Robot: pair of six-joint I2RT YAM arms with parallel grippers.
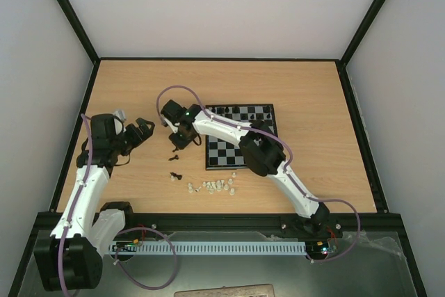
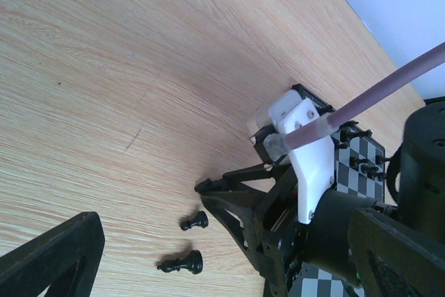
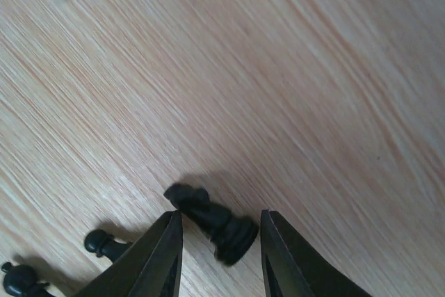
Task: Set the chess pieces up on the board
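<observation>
A dark chess piece shaped like a knight (image 3: 215,220) lies on its side on the wood, its base between the parted fingertips of my right gripper. Neither finger clearly touches it. From the left wrist view, the right fingers (image 2: 236,210) reach down around this piece, left of the chessboard (image 1: 222,161). Dark pieces stand along the board's far part. A small dark pawn (image 2: 195,220) and a larger dark piece (image 2: 182,263) lie nearby. My left gripper (image 1: 149,129) is open and empty, raised at the left side.
Several white pieces (image 1: 219,186) are clustered in front of the board, with more dark pieces (image 1: 176,175) to their left. The right arm (image 1: 222,129) spans the board and hides part of it. The table's far strip and right side are clear.
</observation>
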